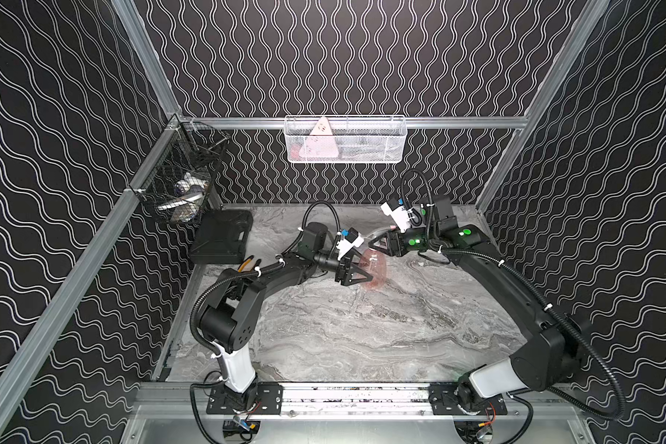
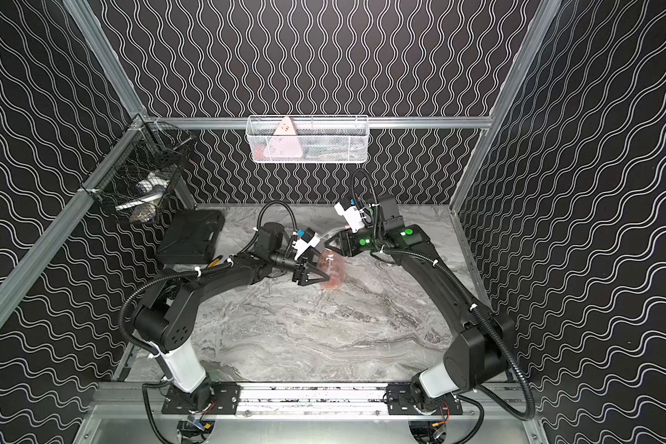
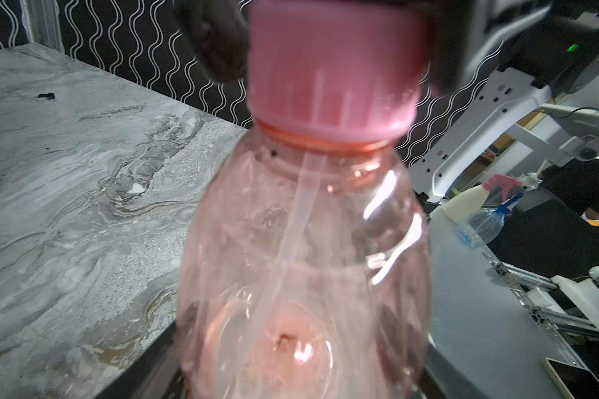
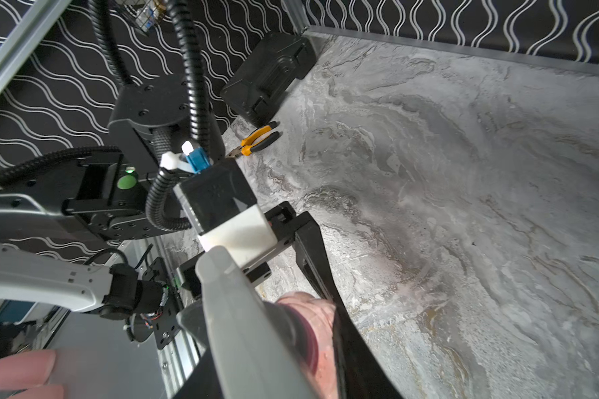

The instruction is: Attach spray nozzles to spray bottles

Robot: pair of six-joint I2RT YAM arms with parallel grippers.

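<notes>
A clear pink spray bottle [image 3: 306, 266] fills the left wrist view, its pink ribbed collar [image 3: 332, 73] on the neck and a dip tube running down inside. Fingers of my left gripper [image 1: 362, 268] flank its lower body; how firmly they press is hidden. Right gripper [image 1: 379, 243] fingertips lie on either side of the collar, dark and blurred, so contact there cannot be told. Close in front of the right wrist camera is a blurred grey shape, apparently the spray head [image 4: 246, 326], with pink [image 4: 322, 329] beside it.
A black case [image 1: 222, 236] lies at the back left, with orange-handled pliers [image 4: 256, 139] near it. A white wire basket [image 1: 345, 151] hangs on the back wall, a black one [image 1: 185, 177] at the left. The front and right tabletop [image 1: 392, 333] is clear.
</notes>
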